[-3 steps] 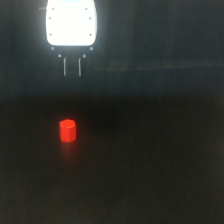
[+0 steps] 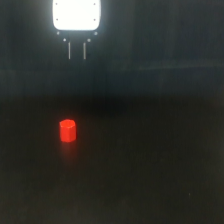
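A small bright red block (image 2: 68, 130) with a many-sided outline stands on the dark surface, left of the middle. Its faint red reflection shows just beneath it. Near the top edge of the view, well above the block in the picture, is my white gripper (image 2: 77, 57). Its two thin fingers point down, apart from each other, with only dark background between them. The gripper does not touch the block. The rest of the arm is out of view.
The dark, slightly glossy surface (image 2: 150, 165) is bare around the block, with wide free room to its right and in front. A dark backdrop (image 2: 150, 45) fills the upper part of the view.
My gripper has moved up in the picture and slightly right, farther from the block. Its fingers are still apart. The red block has not moved.
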